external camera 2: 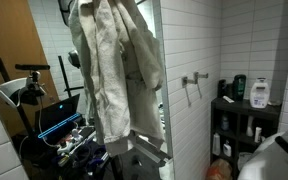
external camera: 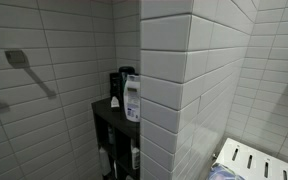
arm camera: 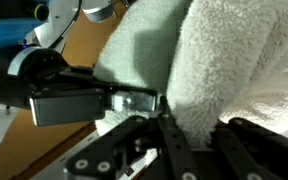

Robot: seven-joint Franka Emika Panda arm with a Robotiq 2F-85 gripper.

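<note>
A cream-white towel (external camera 2: 119, 75) hangs in long folds from the top edge of the picture in exterior view 2. Up close in the wrist view, the same fluffy cloth (arm camera: 209, 70) is bunched between the black fingers of my gripper, which is shut on it. The cloth spreads over much of the upper right there and covers part of the fingertips. Exterior view 1 shows neither the towel nor my gripper.
Against the tiled wall, a black shelf (external camera 2: 246, 112) bears a white jug (external camera 2: 260, 93) and dark bottles. Wall hooks (external camera 2: 191, 79) stick out beside the partition. A white slotted bench (external camera: 259, 162) stands at the lower right in exterior view 1. Equipment and cables crowd the left of exterior view 2.
</note>
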